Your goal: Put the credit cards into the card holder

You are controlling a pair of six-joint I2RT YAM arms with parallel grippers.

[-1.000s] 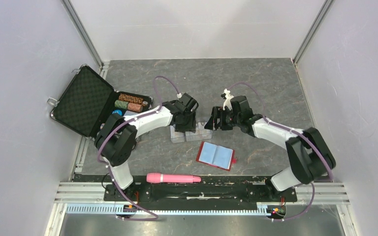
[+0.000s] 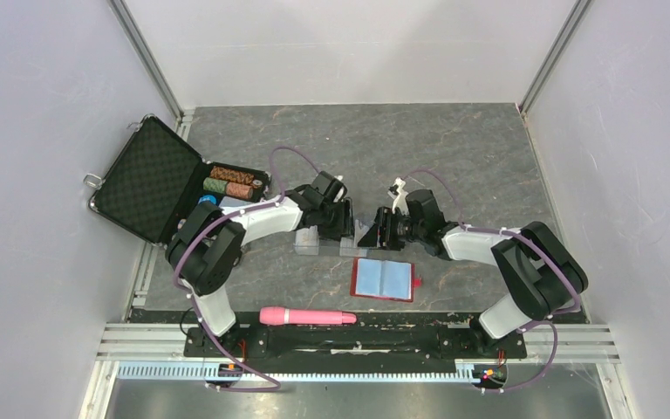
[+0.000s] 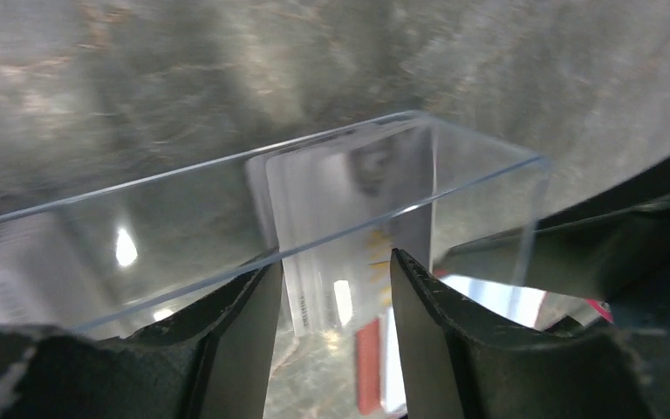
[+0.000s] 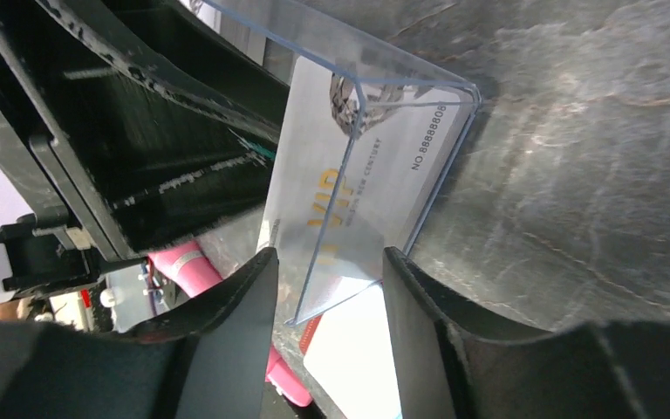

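A clear acrylic card holder [image 2: 307, 246] lies on the grey mat, partly hidden under both grippers. White credit cards with a gold VIP print stand in its end compartment; more pale cards [image 3: 17, 271] show at the holder's other end in the left wrist view. My left gripper has its fingers part open at that end compartment, close to the cards; whether they touch cannot be told. My right gripper is part open at the holder's end, its fingers over the cards' lower part, with no firm hold visible.
A red-bordered blue notebook [image 2: 381, 278] lies in front of the holder, a pink cylinder [image 2: 308, 316] at the front edge. An open black case [image 2: 144, 175] with chip stacks is at the left. The back of the mat is clear.
The holder has shifted slightly left and toward the front. Both grippers have moved toward the front, and the notebook has turned straighter.
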